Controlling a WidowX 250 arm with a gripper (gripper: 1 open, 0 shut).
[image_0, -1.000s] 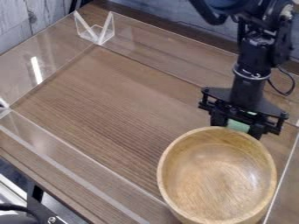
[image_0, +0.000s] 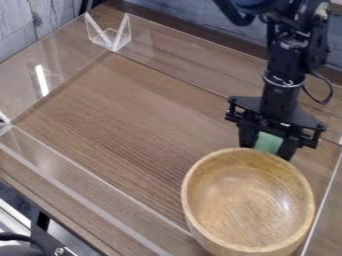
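My black gripper (image_0: 267, 138) is low at the right side of the table, shut on a small green object (image_0: 267, 144) that shows beneath and between its dark fingers. Just in front of it, a large wooden bowl (image_0: 247, 203) stands near the lower right; its far rim is very close to the green object, and I cannot tell whether they touch. The bowl's inside looks empty.
The brown table (image_0: 120, 120) is clear across the left and middle. A clear plastic holder (image_0: 110, 30) stands at the back left. A wall edge runs behind the arm.
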